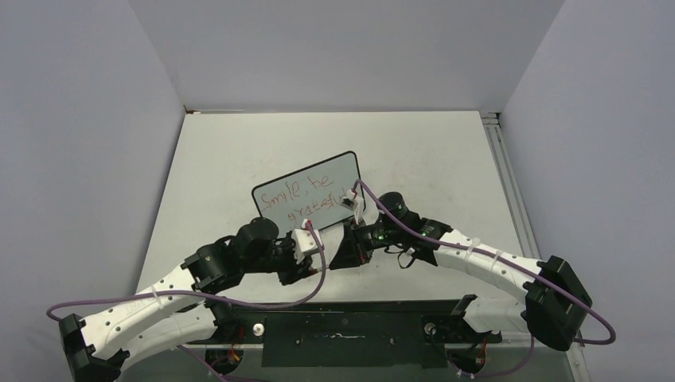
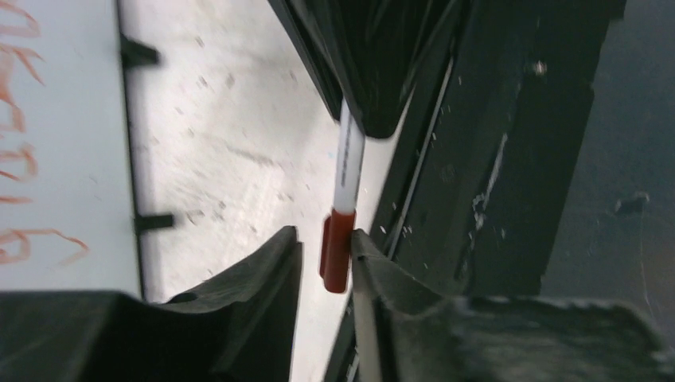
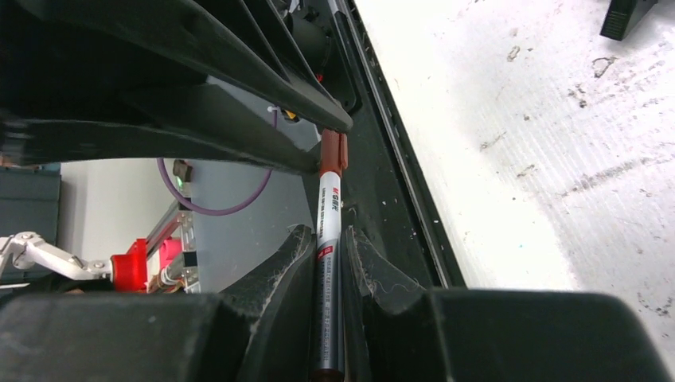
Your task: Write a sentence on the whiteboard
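Observation:
The whiteboard [image 1: 306, 191] bears red writing, "Smile, be grateful", partly covered by the arms in the top view. A white marker [image 2: 348, 159] with a red cap is gripped at its white end by my right gripper, which is shut on it. My left gripper has its fingers around the capped end, part open with a narrow gap in the left wrist view. In the right wrist view the red cap [image 3: 332, 150] sits between the left gripper's fingertips.
Bare white table [image 1: 430, 151] surrounds the whiteboard. The dark front edge [image 1: 342, 310] lies just below both grippers, which meet near it. Grey walls stand at the sides and back.

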